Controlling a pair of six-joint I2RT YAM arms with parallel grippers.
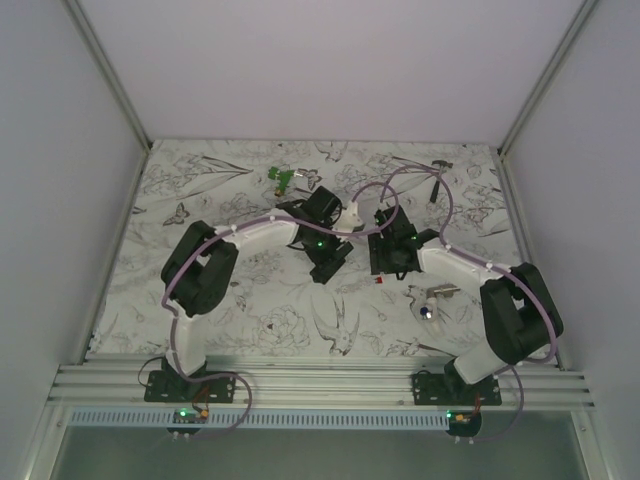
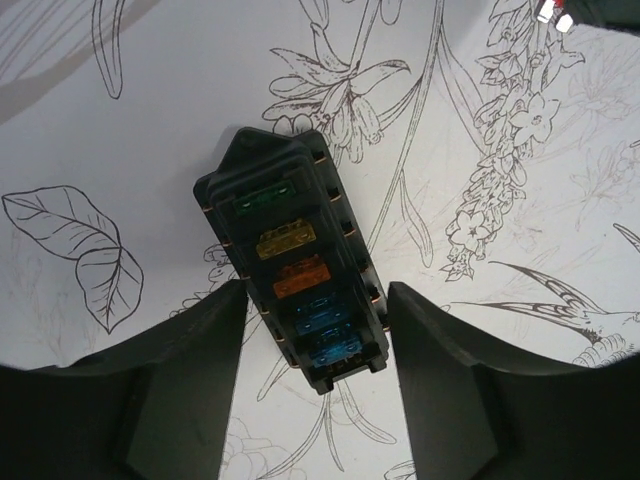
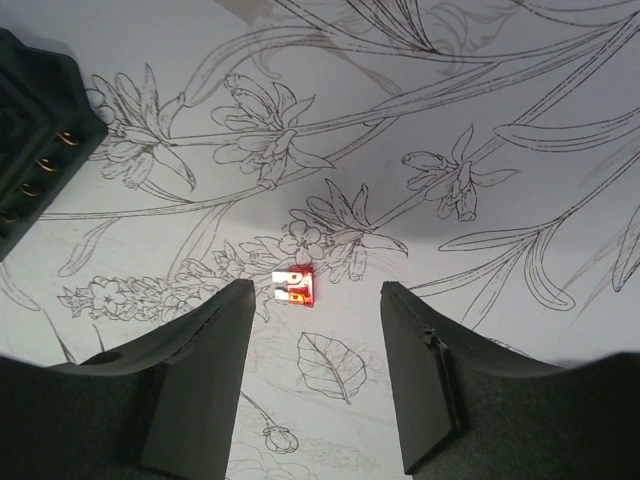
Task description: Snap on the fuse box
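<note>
A black fuse box (image 2: 290, 255) with coloured fuses in green, yellow, orange and blue lies on the floral surface under my left gripper; the fingers stand part open around its lower end. My right gripper is open above a small red-and-white piece (image 3: 294, 286), with a dark ribbed part (image 3: 40, 140) at the upper left of the right wrist view. In the top view both grippers hover near the middle, side by side.
A green item (image 1: 280, 178) lies at the back, a hammer (image 1: 437, 180) at the back right, and a small tool (image 1: 440, 292) at the right front. The left part of the surface is clear.
</note>
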